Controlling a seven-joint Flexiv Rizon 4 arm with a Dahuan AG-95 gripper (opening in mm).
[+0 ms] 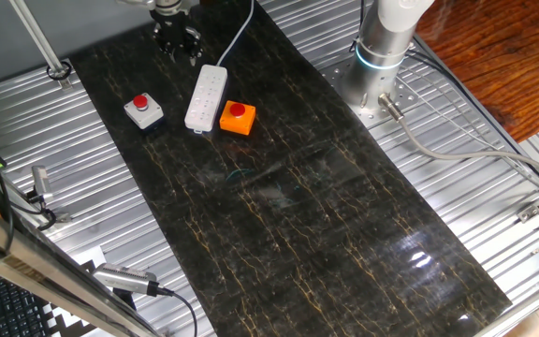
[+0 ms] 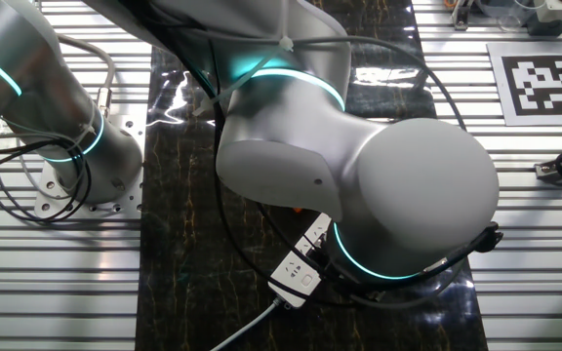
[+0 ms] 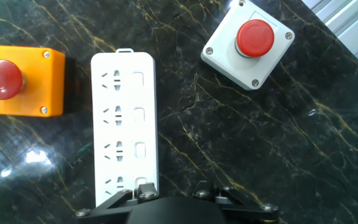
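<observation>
My gripper (image 1: 181,56) hangs over the dark marbled mat at the top of exterior view 1, behind the white power strip. Its fingers stand apart with nothing visible between them. In the wrist view the gripper shows only at the bottom edge, one fingertip overlapping the near end of the power strip (image 3: 124,124). Left of the strip lies an orange box (image 3: 47,81) with a red button (image 3: 2,79). On the other side sits a white box (image 3: 222,56) with a red button (image 3: 255,38). The arm mostly hides these things in exterior view 2.
A white cable (image 1: 239,39) runs from the strip towards the back edge. The arm's base (image 1: 368,84) stands beside the mat on slatted metal. Most of the mat (image 1: 298,225) is bare. A keyboard (image 1: 7,304) and a silver device (image 1: 124,279) lie off the mat.
</observation>
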